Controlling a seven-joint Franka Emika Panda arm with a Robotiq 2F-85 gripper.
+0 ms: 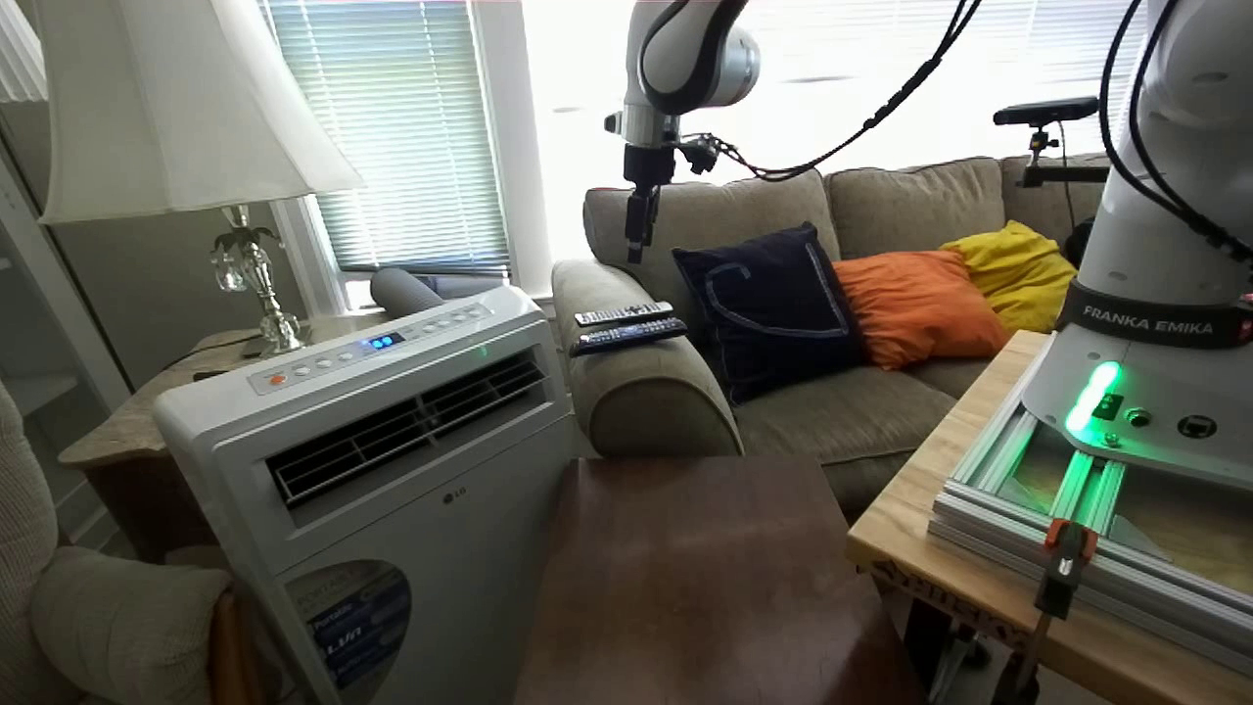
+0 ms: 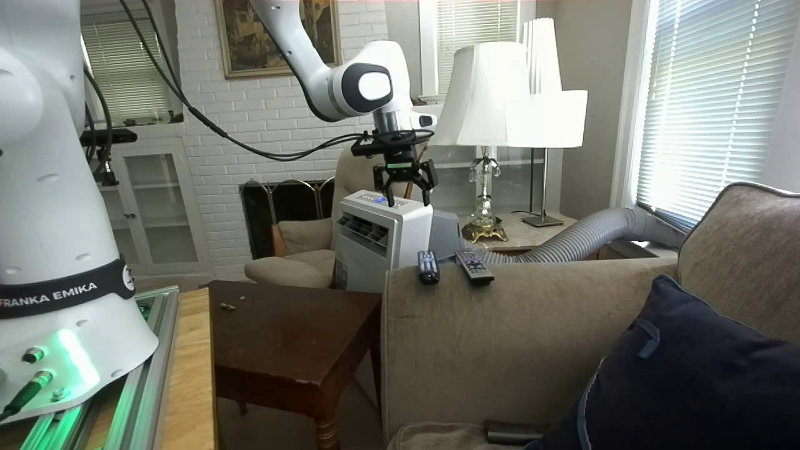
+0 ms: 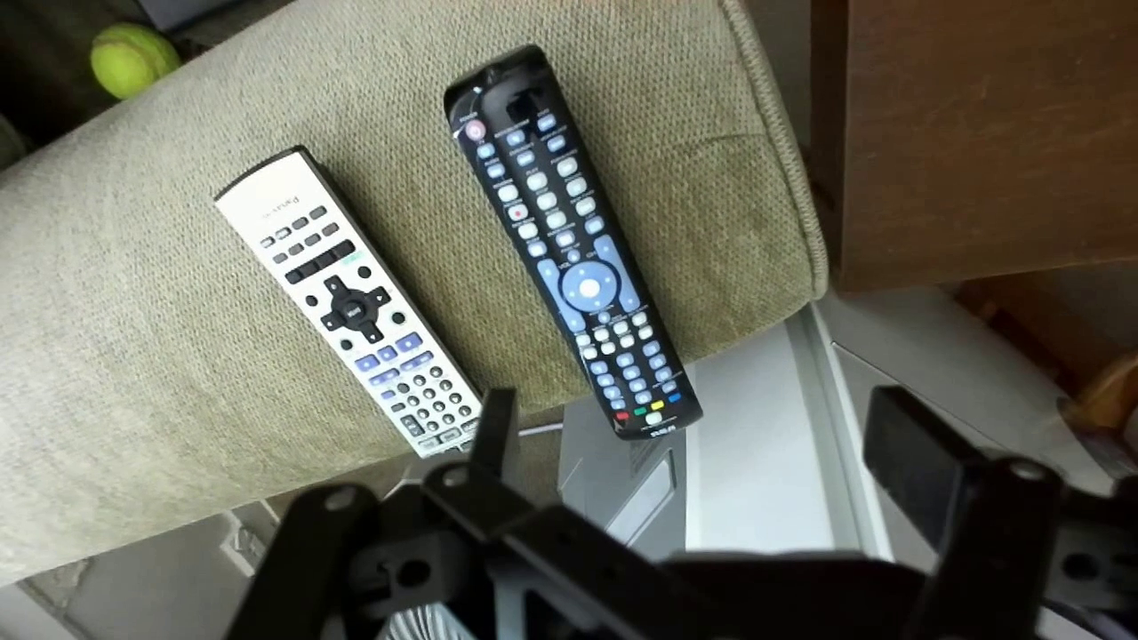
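Two remotes lie side by side on the sofa's armrest [image 3: 683, 213]. One is a black remote [image 3: 576, 256] with blue and white buttons; the other is a silver remote [image 3: 352, 304] with dark buttons. In exterior view 1 the silver remote [image 1: 623, 313] lies behind the black remote [image 1: 631, 335]. Above the armrest, clear of both, hangs my gripper [image 1: 640, 253], pointing down. Its fingers are spread wide in the wrist view, one finger [image 3: 493, 437] showing near the lower end of the silver remote, and nothing is held between them.
A white air conditioner [image 1: 470, 493] stands close beside the armrest. The brown wooden table [image 1: 705, 564] in front has free room. Dark blue [image 1: 769, 311], orange [image 1: 922, 305] and yellow cushions [image 1: 1016, 276] rest on the sofa. A lamp [image 2: 484, 150] rises behind.
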